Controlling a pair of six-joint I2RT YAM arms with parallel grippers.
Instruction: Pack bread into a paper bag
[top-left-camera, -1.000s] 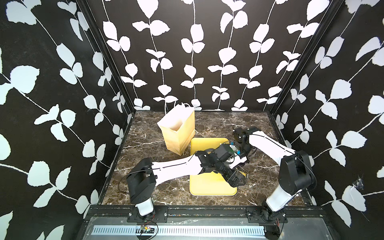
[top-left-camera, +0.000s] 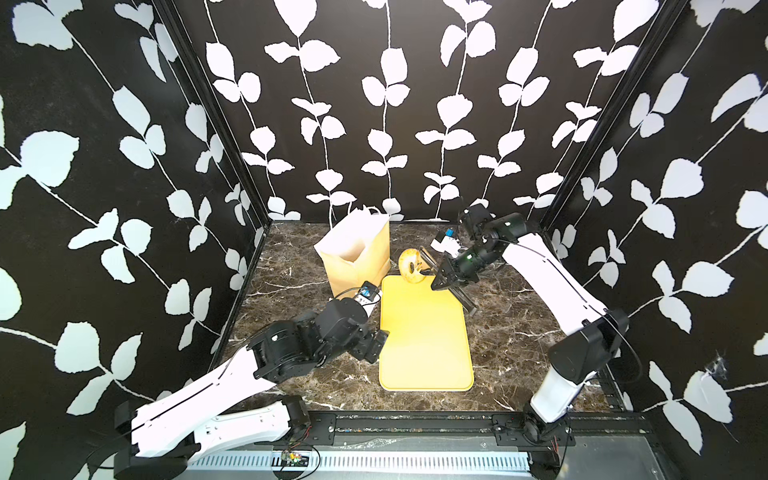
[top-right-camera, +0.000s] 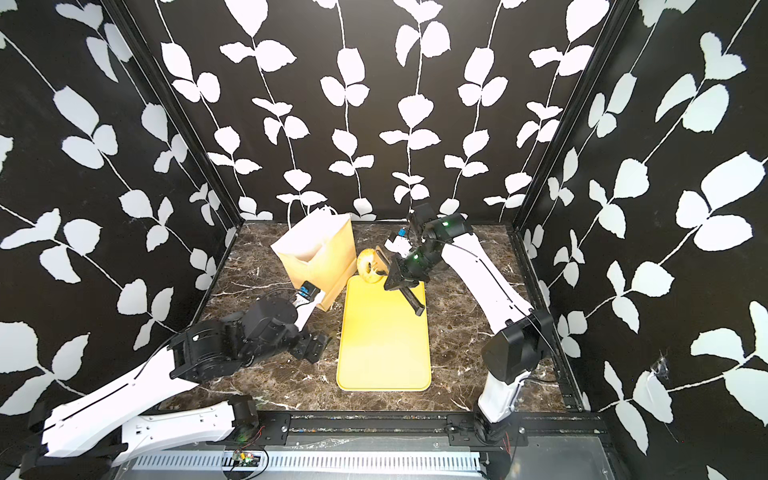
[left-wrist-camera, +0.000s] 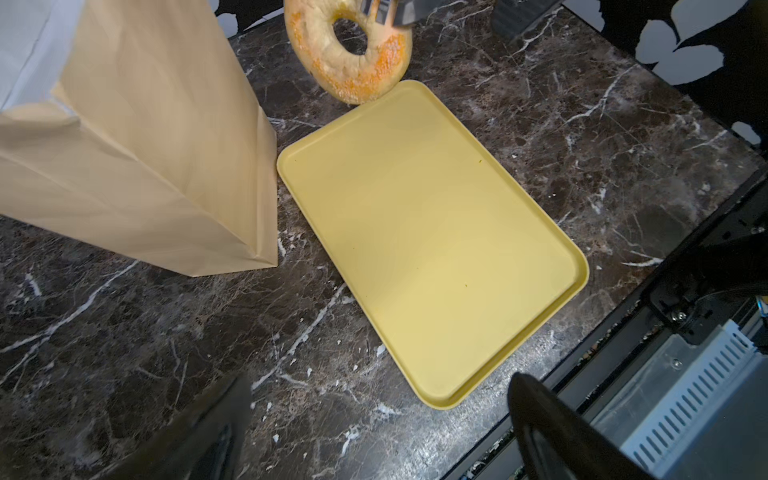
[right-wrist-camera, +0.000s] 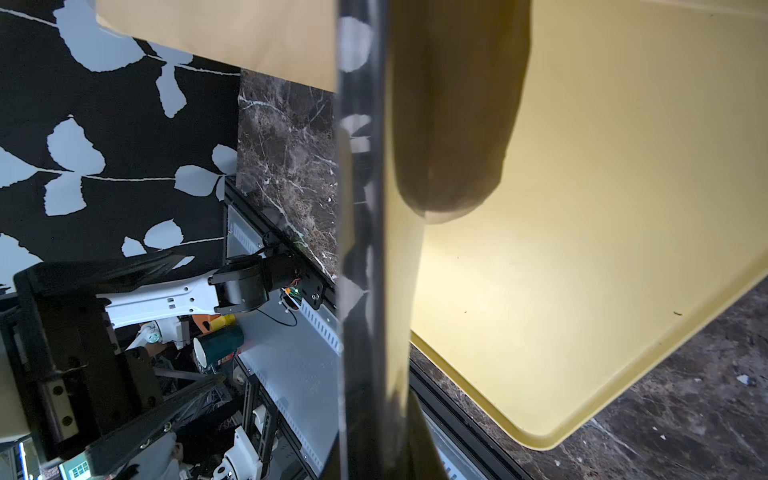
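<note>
A round, golden bagel hangs at the far end of the yellow tray. In the left wrist view, a metal tip touches the upper right of the bagel. It appears to belong to the thin shiny metal tool between the fingers of my right gripper, which is shut. How firmly the bagel is held cannot be seen. The brown paper bag stands upright, mouth open upward, left of the bagel. My left gripper is open and empty, near the front of the bag.
The tray surface is bare. Free dark marble tabletop lies to its right and at the front left. Patterned black walls close off the back and sides. A black rail runs along the front edge.
My left arm has swung left, off the tray and away from the right gripper. My right gripper has moved back and left toward the bag, and the bagel has come into sight.
</note>
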